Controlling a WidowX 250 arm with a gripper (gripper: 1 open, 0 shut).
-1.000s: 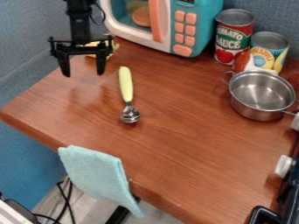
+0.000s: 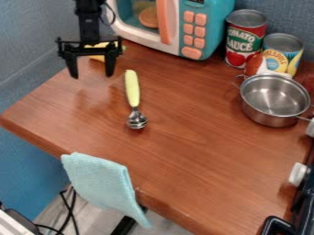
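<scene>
My black gripper (image 2: 91, 68) hangs at the upper left of the wooden table, its two fingers apart and pointing down, with nothing visible between the tips. Partly behind it lies a small yellow object (image 2: 98, 50), too hidden to name. To the right of the gripper, a scoop with a pale yellow handle (image 2: 131, 89) and a steel head (image 2: 136, 119) lies on the table.
A toy microwave (image 2: 194, 27) stands at the back, beside cans (image 2: 245, 41) and a steel pot (image 2: 273, 99). A light blue cloth (image 2: 105, 184) hangs at the front left edge. Dark objects line the right edge. The table's middle is clear.
My gripper has shifted very slightly. Everything else stays where it was.
</scene>
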